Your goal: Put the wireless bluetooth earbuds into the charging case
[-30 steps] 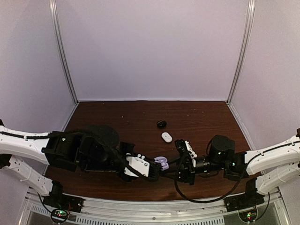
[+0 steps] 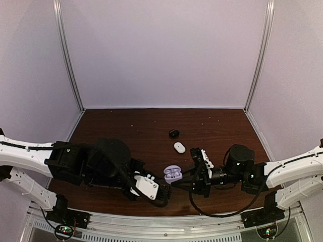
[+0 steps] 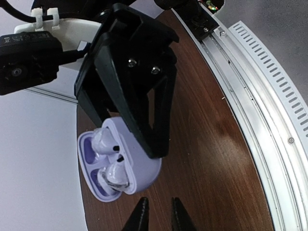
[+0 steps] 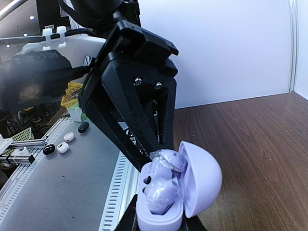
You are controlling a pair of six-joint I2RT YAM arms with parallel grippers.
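Note:
The lilac charging case [image 2: 172, 174] is held in the air with its lid open, my right gripper shut on it. Two earbuds in the same lilac sit in its hollows: one earbud and a second earbud, also visible in the right wrist view as a nearer earbud [image 4: 161, 193] and a farther earbud [image 4: 170, 160]. How deep they are seated I cannot tell. Close to the case, my left gripper has its fingers apart and nothing between them. In the top view its fingertips are hard to make out.
On the dark wooden table [image 2: 121, 126] lie a white case [image 2: 179, 147] and a black case [image 2: 174, 133], beyond the arms. The back of the table is otherwise clear. A metal rail [image 2: 166, 219] runs along the front edge.
My left gripper has drawn slightly left and toward the front edge, away from the case. More of the case now shows in the top view, a little higher and to the left.

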